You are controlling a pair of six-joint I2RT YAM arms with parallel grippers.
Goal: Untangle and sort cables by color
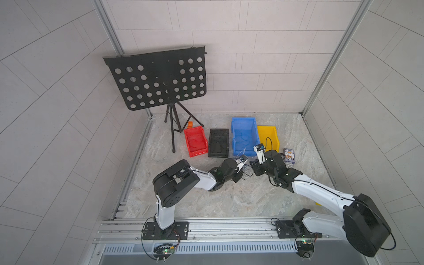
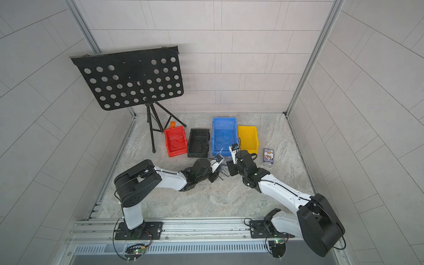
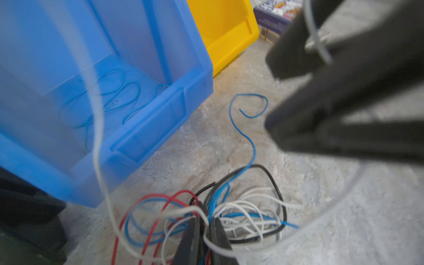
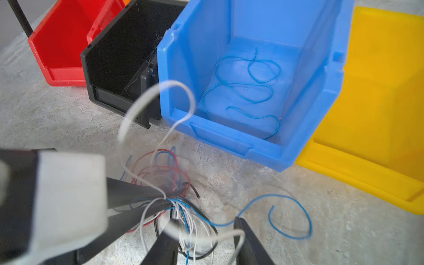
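Note:
A tangle of red, blue, black and white cables (image 3: 240,212) lies on the floor before the blue bin (image 3: 148,125). My left gripper is at the tangle, its fingertips a narrow gap apart with cables at them; whether it grips any is unclear. Blurred white cable (image 4: 183,99) arcs above the bundle. To the right, my right gripper stands open, its fingers wide apart; a blurred white strand crosses in front of them. One blue cable (image 4: 287,196) trails rightward from the bundle and curls on the floor. Loose blue cable (image 4: 240,84) lies inside the blue bin.
Left of the blue bin stand the black bin (image 1: 218,142) and the red bin (image 1: 195,141); the yellow bin (image 4: 379,106) is on its right. A small box (image 1: 289,155) sits farther right. The black stand (image 1: 172,119) is at back left. Front floor is otherwise clear.

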